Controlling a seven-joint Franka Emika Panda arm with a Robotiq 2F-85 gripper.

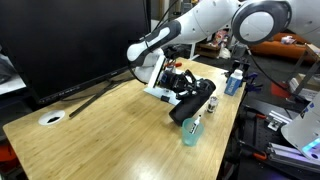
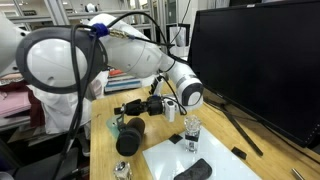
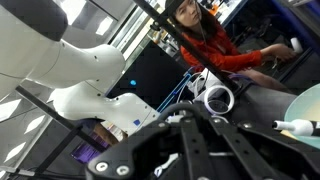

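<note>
A dark, cylinder-shaped container [image 1: 194, 102] is held tilted above the table in exterior view 1, its lower end close to a pale green cup [image 1: 192, 135]. From the other side, the same container [image 2: 131, 137] appears with one round end facing that camera. My gripper [image 2: 150, 107] is shut on it; the exact contact is hard to make out. Something slim and white pokes out of the green cup. In the wrist view, the black gripper parts fill the bottom, and a pale green rim [image 3: 304, 106] with a white stick [image 3: 296, 126] shows at the right.
A clear glass [image 2: 192, 134] and a dark flat object [image 2: 194, 171] rest on or beside white paper [image 2: 222, 164]. A small shiny container [image 2: 123, 171] stands near the dark cylinder. A blue bottle [image 1: 234, 81] is at the right. The table's left side [image 1: 90, 140] has a white ring and a dark stick on it.
</note>
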